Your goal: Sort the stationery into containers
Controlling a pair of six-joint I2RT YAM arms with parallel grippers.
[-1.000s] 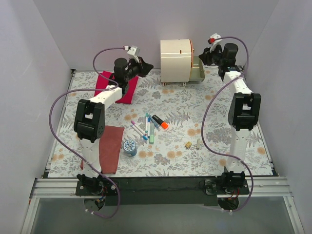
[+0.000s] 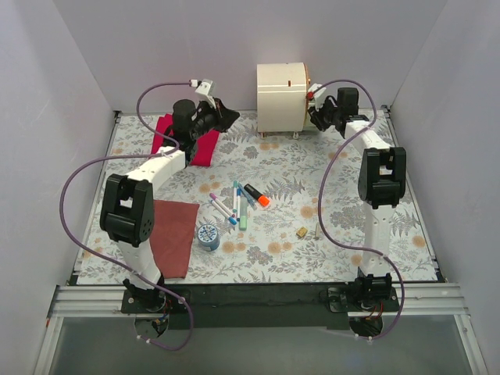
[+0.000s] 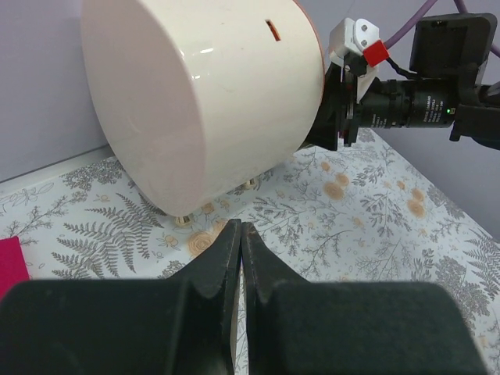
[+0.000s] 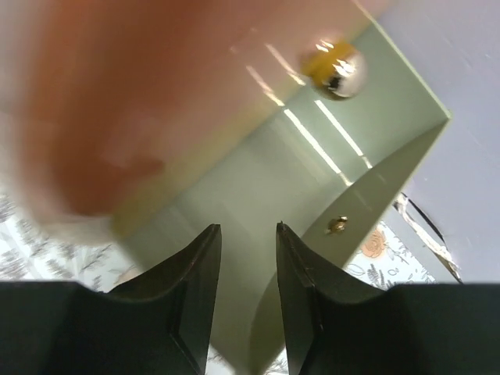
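Observation:
The cream rounded cabinet point(image 2: 281, 98) stands at the back centre, with a pale green drawer point(image 4: 266, 180) out on its right side. Inside the drawer's far part is a shiny gold and silver round thing point(image 4: 336, 69). My right gripper is at this drawer, its fingers point(image 4: 205, 269) a little apart; whether they grip anything cannot be made out. To the cabinet's left, above the cloth, my left gripper is shut with nothing showing between its fingers. Several markers point(image 2: 223, 206), a black and orange one point(image 2: 256, 195) and a green one point(image 2: 243, 215) lie mid-table.
A blue-grey round container point(image 2: 208, 237) stands front left by a dark red cloth point(image 2: 173, 234). A brighter red cloth point(image 2: 205, 148) lies at the back left. On the right half are a small yellowish block point(image 2: 301, 232) and a thin small item point(image 2: 318, 231), with open table around them.
My right gripper has moved left and in over the drawer, against the cabinet's side. The left arm has shifted slightly left. Objects on the table stay where they were.

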